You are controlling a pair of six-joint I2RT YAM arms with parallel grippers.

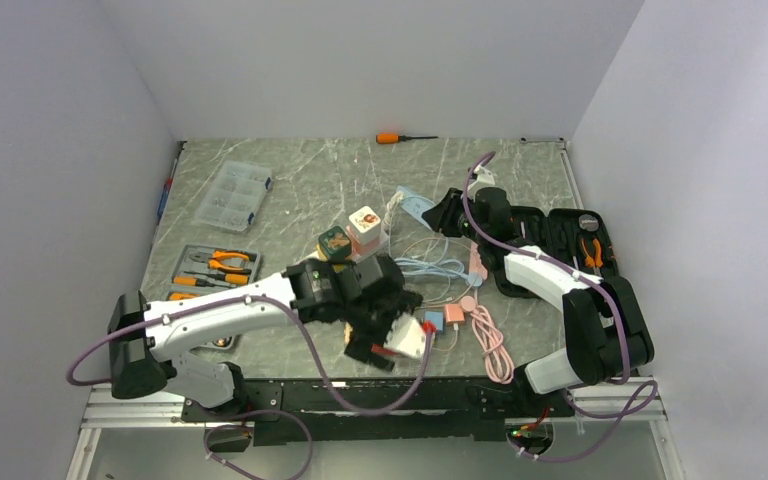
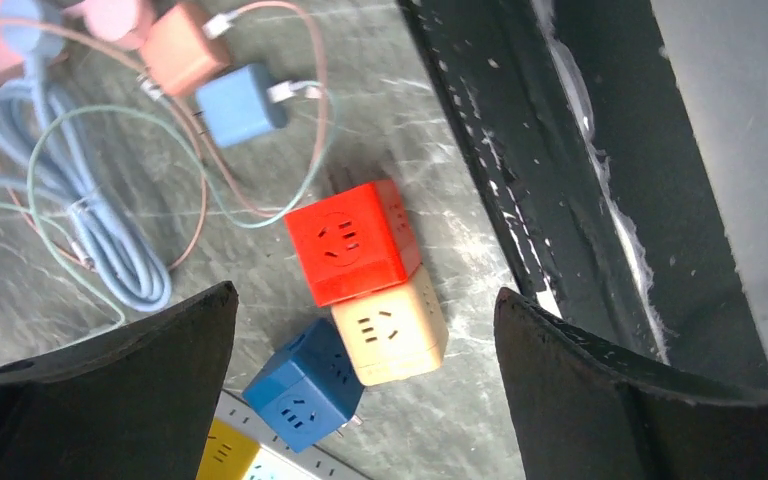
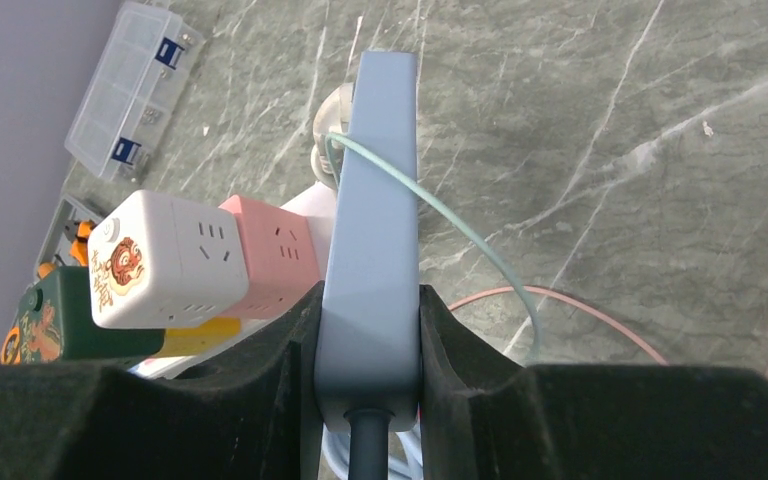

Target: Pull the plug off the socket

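Note:
In the right wrist view my right gripper grips the end of a long pale blue power strip [image 3: 370, 200], raised over the table with a thin cable draped across it; the top view shows it at centre right. My left gripper is open above a red cube socket [image 2: 345, 240], a beige cube socket [image 2: 385, 330] and a blue cube plug [image 2: 300, 390], with nothing held. A white cube [image 3: 170, 260] and pink cube [image 3: 270, 255] sit on a white strip beside the blue one.
Pink and blue chargers [image 2: 240, 105] with coiled cables lie near the front right. An open black toolkit [image 1: 590, 240] stands at the right, tool trays [image 1: 215, 265] and a clear case [image 1: 232, 195] at the left. The back of the table is mostly clear.

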